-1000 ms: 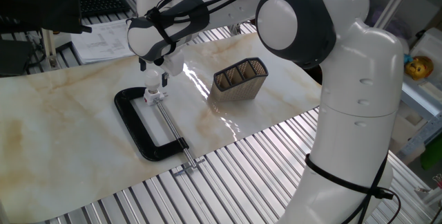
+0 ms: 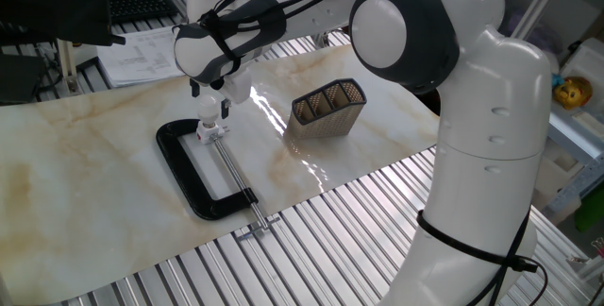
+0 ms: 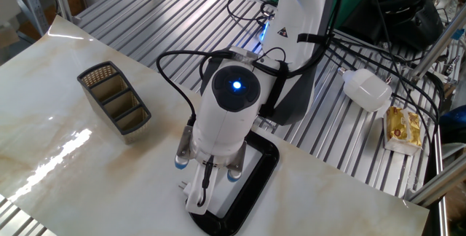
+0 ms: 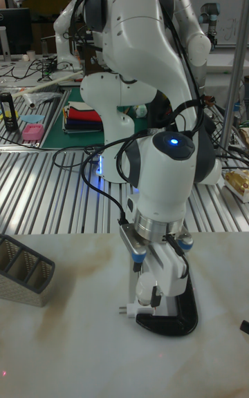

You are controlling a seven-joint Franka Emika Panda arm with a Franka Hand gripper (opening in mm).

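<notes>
A black C-clamp (image 2: 189, 178) with a silver screw rod lies flat on the marbled sheet. The arm's gripper (image 2: 211, 112) hangs low over the clamp's far end in exterior view 1. Directly beneath it is a small white plug-like piece (image 2: 212, 134), close against the frame and screw. Two prongs stick out of this piece (image 4: 133, 311) to the left in exterior view 3, beside the clamp's near end (image 4: 169, 324). The white wrist and hand parts (image 3: 215, 130) cover much of the clamp in exterior view 2. Whether the fingers touch or grip the white piece cannot be made out.
A beige divided holder (image 2: 327, 112) with a perforated end stands apart from the clamp. The marbled sheet (image 2: 85, 193) is mostly bare. Slatted metal table (image 2: 311, 249) borders it. Off the sheet sit a white bulb-shaped thing (image 3: 366, 90) and a gold-topped box (image 3: 403, 128).
</notes>
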